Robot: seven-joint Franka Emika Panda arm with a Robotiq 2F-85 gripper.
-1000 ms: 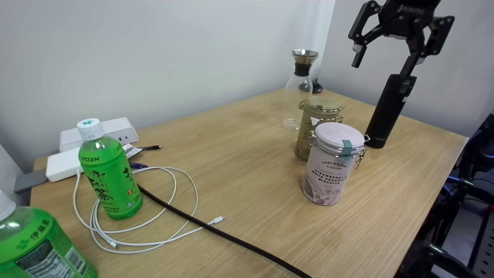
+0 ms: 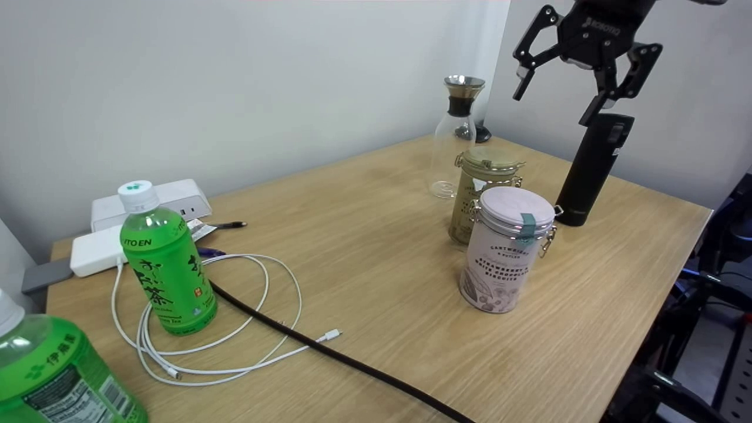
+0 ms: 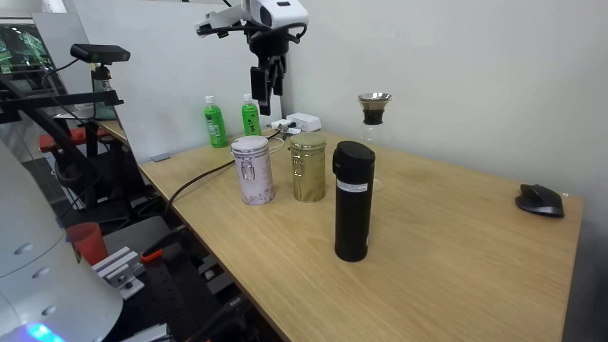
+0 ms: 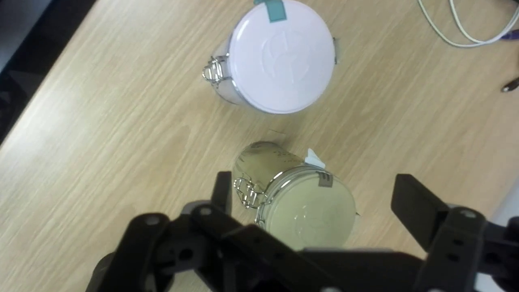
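Note:
My gripper (image 2: 557,107) hangs open in the air well above the table, nothing between its fingers. Looking down in the wrist view, the lid of a gold-green clip-top tin (image 4: 311,211) shows below and between the spread fingertips, still apart from them. Close by stands a pale pink biscuit tin (image 4: 282,58), upright, with a teal label strip over its lid edge. In the second exterior view the pink tin (image 3: 254,171) and the gold tin (image 3: 308,171) stand side by side with a small gap.
A tall black flask (image 3: 353,202) and a glass carafe (image 2: 451,151) stand near the tins. Green tea bottles (image 2: 169,268), a white cable (image 2: 299,303) and a power strip (image 2: 151,204) occupy the far end. A mouse (image 3: 540,200) sits near the wall; table (image 3: 456,256) around it is clear.
My gripper has shifted left and slightly down in the first exterior view, staying open. The tins, bottles and flask have not moved.

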